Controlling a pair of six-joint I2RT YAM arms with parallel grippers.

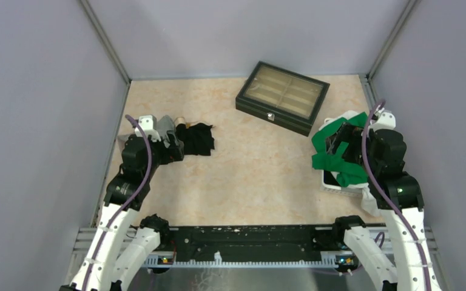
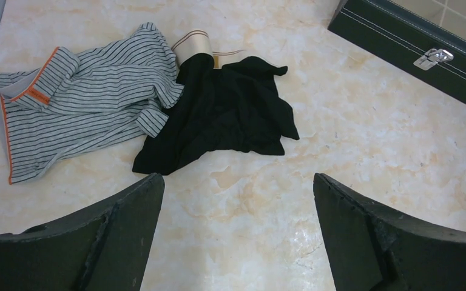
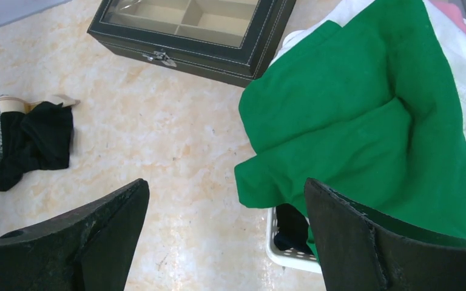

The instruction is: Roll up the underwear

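Observation:
Two crumpled underwear pieces lie on the left of the table: grey striped underwear with orange trim (image 2: 85, 103) and black underwear with a cream waistband (image 2: 224, 109), touching each other. My left gripper hangs open above the table near them, nothing between its fingers. On the right, my right gripper is open above a white basket (image 3: 279, 257) heaped with green cloth (image 3: 340, 103) and white cloth, with some dark cloth visible inside it.
A black display box (image 1: 282, 97) with a clear lid and compartments stands closed at the back, right of centre. The middle and front of the table (image 1: 249, 182) are clear.

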